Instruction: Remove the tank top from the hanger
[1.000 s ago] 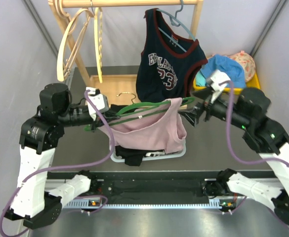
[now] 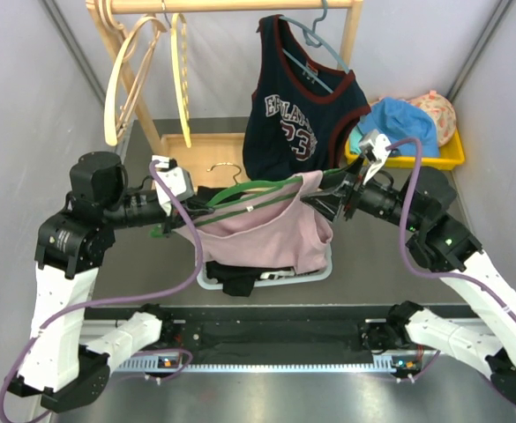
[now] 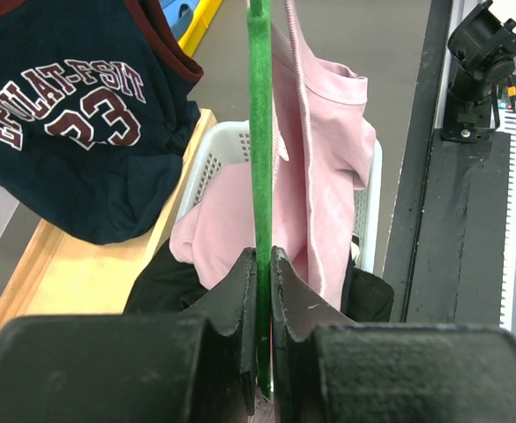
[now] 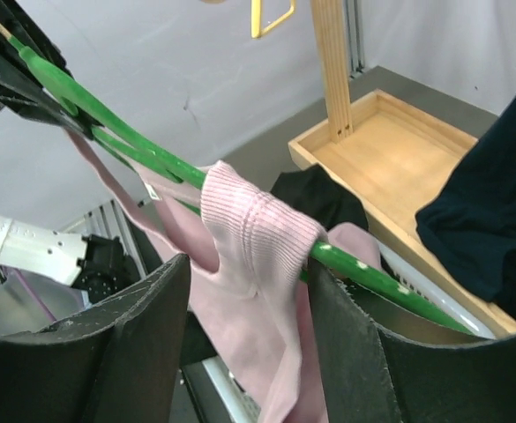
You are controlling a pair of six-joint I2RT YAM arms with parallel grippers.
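Note:
A pink tank top [image 2: 271,238] hangs from a green hanger [image 2: 231,189] held level over a white basket. My left gripper is shut on the hanger's green bar, as the left wrist view shows. At the hanger's right end, my right gripper is part open. In the right wrist view its fingers [image 4: 156,308] stand on either side of the tank top's ribbed strap [image 4: 258,220], which loops over the green hanger arm. Whether the fingers touch the cloth cannot be told. The hanger's brass hook [image 2: 226,167] points toward the rack.
A navy jersey [image 2: 293,115] hangs on a blue hanger behind. Bare wooden hangers [image 2: 180,79] hang at the rack's left. Below is the white basket [image 2: 326,264] with dark cloth; a yellow bin [image 2: 452,154] stands at the back right.
My right gripper came left to the strap at the hanger's right end. The left gripper and tank top have hardly moved.

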